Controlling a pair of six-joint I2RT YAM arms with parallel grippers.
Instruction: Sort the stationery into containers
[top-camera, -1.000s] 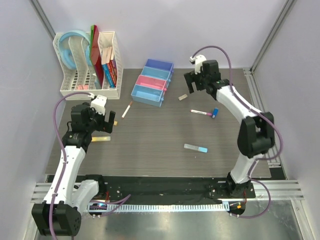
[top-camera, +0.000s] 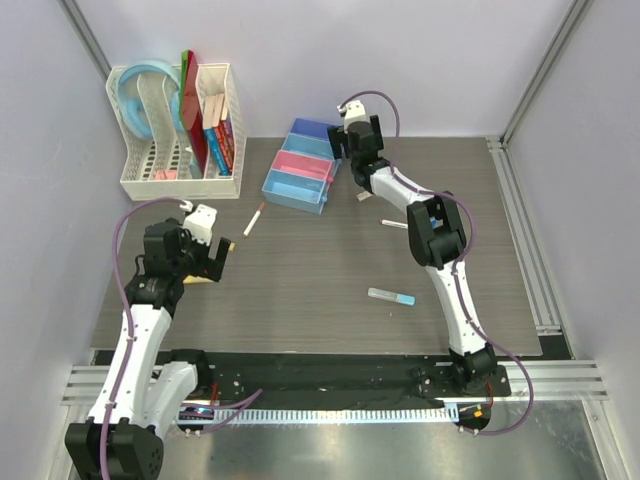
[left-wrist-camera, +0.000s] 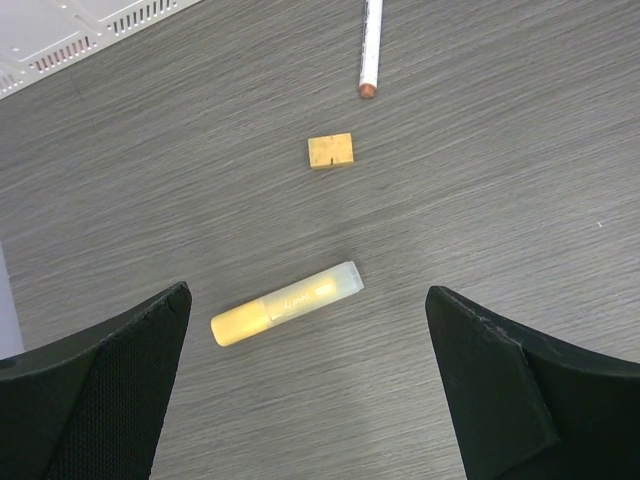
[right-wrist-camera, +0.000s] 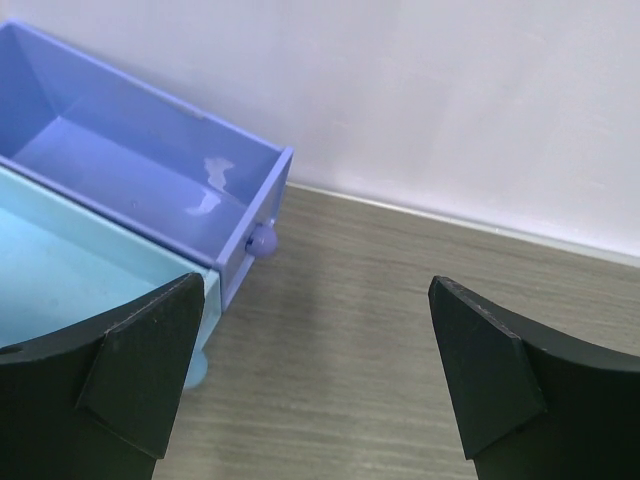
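Observation:
My left gripper is open above a yellow tube with a clear end (left-wrist-camera: 287, 303); nothing is between its fingers. Beyond it lie a small yellow block (left-wrist-camera: 331, 151) and a white stick with a brown tip (left-wrist-camera: 371, 50). At the back, my open right gripper (top-camera: 354, 143) stands by the right end of the drawer stack, empty. The stack shows a dark blue tray (right-wrist-camera: 150, 150), a light blue tray (top-camera: 308, 147), a pink tray (top-camera: 303, 166) and a front blue tray (top-camera: 296, 188). A purple knob (right-wrist-camera: 262, 240) juts from the dark blue tray.
A white rack (top-camera: 182, 189) with books and a headband-like blue ring stands back left. On the right lie a blue-capped tube (top-camera: 391, 296), a partly hidden white marker (top-camera: 395, 224) and a small pale block (top-camera: 364, 195). The table's middle is clear.
My right arm has swung left along the back, bringing its open gripper up to the drawer stack's end and now covering part of the marker and a blue block. The left gripper has shifted slightly.

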